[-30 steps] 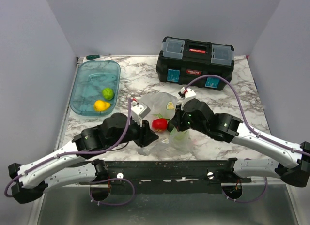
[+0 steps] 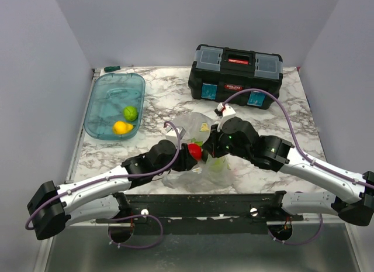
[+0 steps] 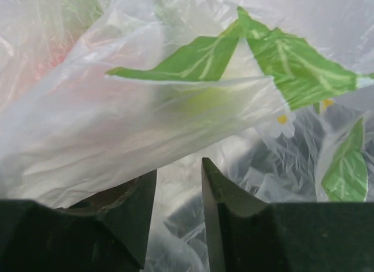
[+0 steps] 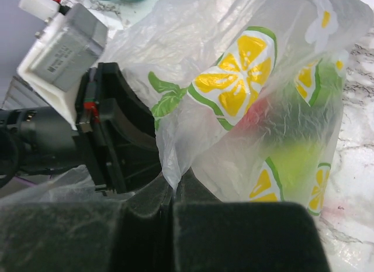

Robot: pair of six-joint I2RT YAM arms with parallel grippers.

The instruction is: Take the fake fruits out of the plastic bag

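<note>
The clear plastic bag (image 4: 234, 79), printed with yellow lemon slices and green leaves, lies at the middle of the marble table. A red fruit (image 2: 195, 151) shows at its mouth in the top view, and a blurred yellow-green one (image 4: 292, 164) shows through the film in the right wrist view. My right gripper is shut on a pinched fold of the bag. At the bag's mouth, beside the red fruit, is my left gripper, part open, with bag film ahead of it and no fruit between its fingers.
The teal bin (image 2: 96, 117) at the back left holds a green fruit (image 2: 130, 113) and a yellow fruit (image 2: 122, 127). A black toolbox (image 2: 236, 73) stands at the back. Bare table lies to the right.
My left gripper moved forward and right to the red fruit, now partly covering it. The right arm has hardly moved.
</note>
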